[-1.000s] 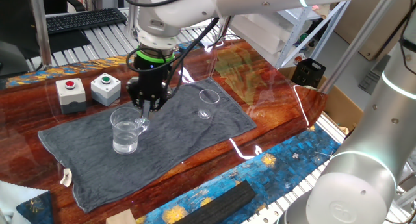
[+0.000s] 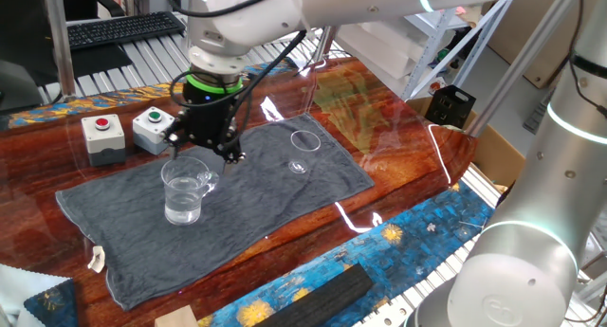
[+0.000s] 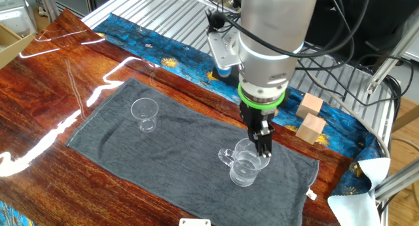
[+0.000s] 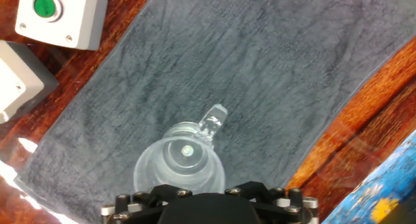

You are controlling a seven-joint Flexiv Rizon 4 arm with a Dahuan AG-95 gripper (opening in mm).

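A clear glass mug (image 2: 183, 202) stands upright on a dark grey towel (image 2: 251, 208), with what looks like some clear liquid low inside. Its handle (image 4: 212, 119) points away from my gripper in the wrist view. My gripper (image 2: 201, 154) is open above the mug, its fingers spread wide and nothing held between them. From exterior view 2 it overlaps the mug's rim (image 3: 252, 147), so the exact gap is hard to judge. A clear stemmed glass (image 3: 145, 113) stands on the towel's other end, apart from the mug.
Behind the towel sit two white button boxes, one with a red button (image 2: 104, 140), one with a green button (image 2: 155, 130). Two wooden blocks (image 3: 310, 128) lie beyond the towel in exterior view 2. Towel between mug and stemmed glass is clear.
The fingers were close together at the mug's handle; now they are spread wide. My gripper has shifted left, over the mug. The mug has not visibly moved.
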